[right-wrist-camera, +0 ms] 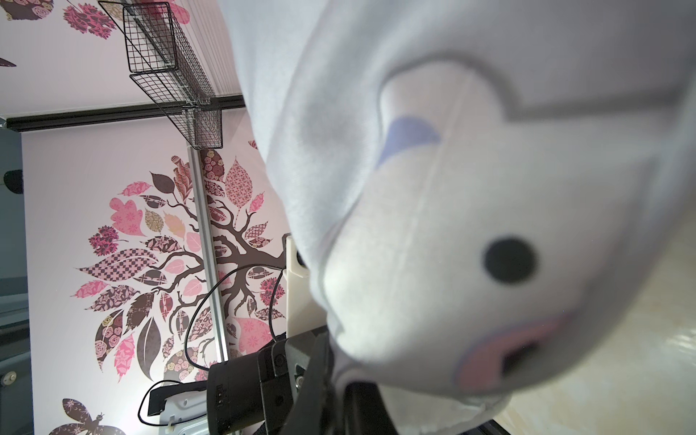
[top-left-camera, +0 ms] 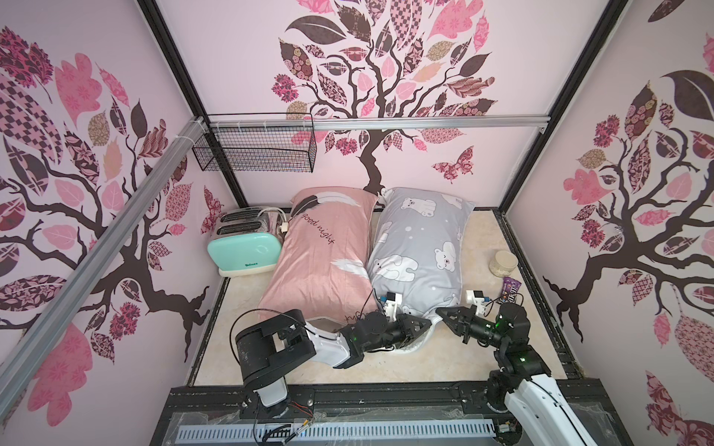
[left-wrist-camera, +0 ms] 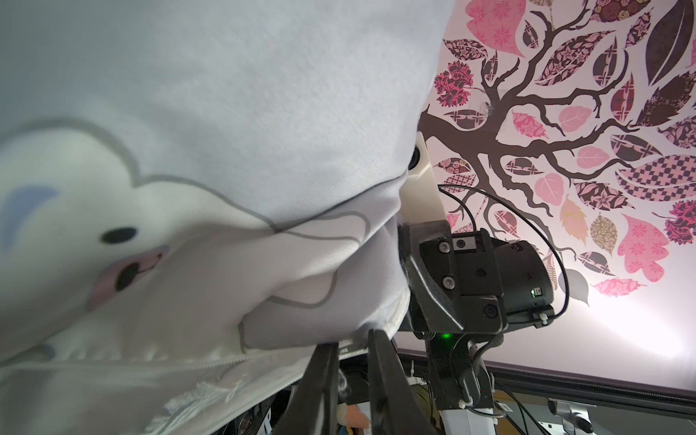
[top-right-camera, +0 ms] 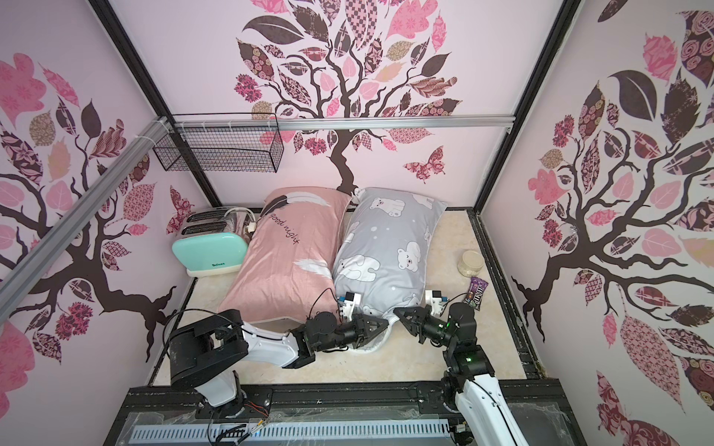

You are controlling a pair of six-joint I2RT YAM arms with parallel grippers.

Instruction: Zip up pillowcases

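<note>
The grey pillowcase with white bears (top-left-camera: 424,238) lies beside the pink one (top-left-camera: 323,267), both filled. At the grey case's front edge, my left gripper (top-left-camera: 427,325) and right gripper (top-left-camera: 441,313) are close together. In the left wrist view, the left gripper is part open, its fingertips at the loose hem by the zipper seam (left-wrist-camera: 174,364); whether a zipper pull sits in the gap is unclear. In the right wrist view, cloth at the grey case's corner (right-wrist-camera: 351,369) runs between the fingers of my right gripper, which is shut on it.
A mint toaster (top-left-camera: 245,252) stands left of the pink pillow. On the right lie a round beige container (top-left-camera: 503,263) and a purple packet (top-left-camera: 510,288). A wire basket (top-left-camera: 260,147) hangs on the back rail. Bare table shows along the front.
</note>
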